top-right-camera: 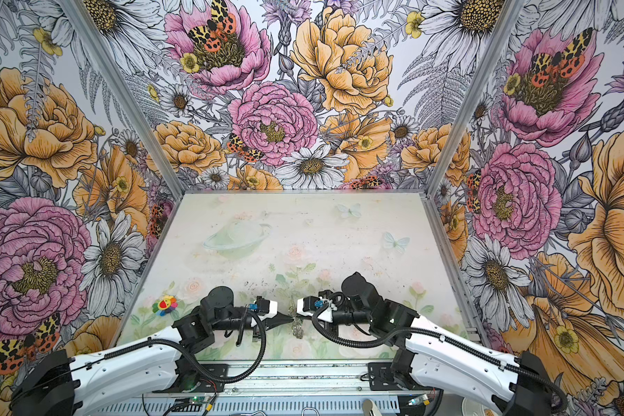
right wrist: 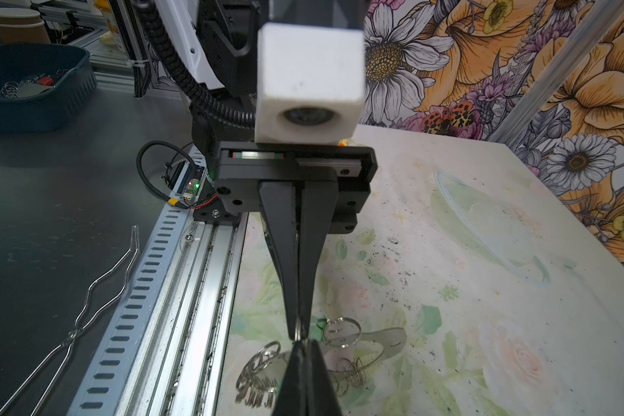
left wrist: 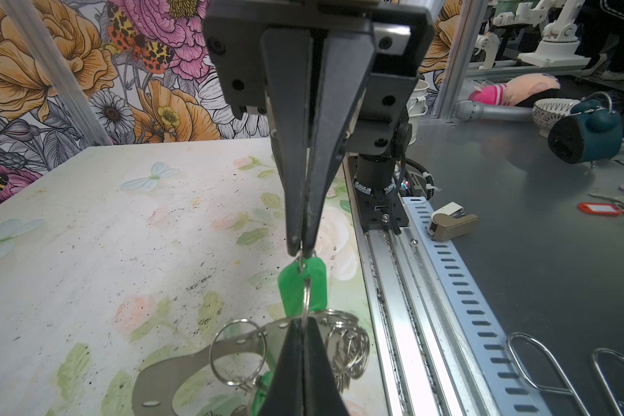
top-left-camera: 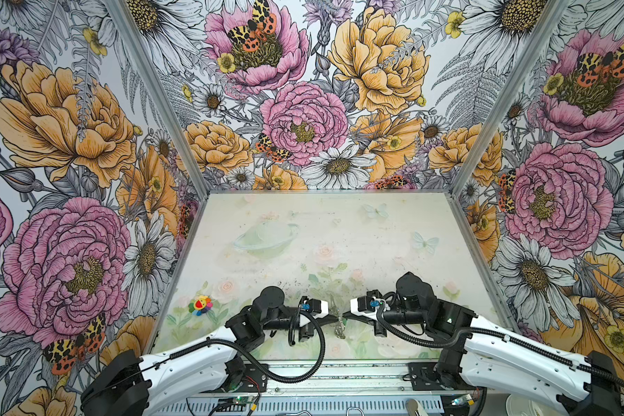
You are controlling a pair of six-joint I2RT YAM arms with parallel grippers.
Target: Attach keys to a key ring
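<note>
My left gripper is shut, and a thin metal ring (left wrist: 306,296) stands edge-on at its fingertips. Just across from it, my right gripper is shut, tips pointing at the left gripper's tips with a small gap. A green plastic tag (left wrist: 292,287) shows directly under the right tips in the left wrist view; whether the right gripper holds its loop cannot be told. Around and below the tips hangs a bundle of metal rings (right wrist: 258,360) and a flat curved metal piece (right wrist: 389,339). In the top left view the bundle (top-left-camera: 339,331) is small between both grippers.
A bright multicoloured toy (top-left-camera: 201,305) lies on the mat's left side. The floral mat (top-left-camera: 339,235) is free behind the arms. A metal rail (top-left-camera: 326,371) runs along the front edge, with bent wire pieces (left wrist: 547,364) beyond it.
</note>
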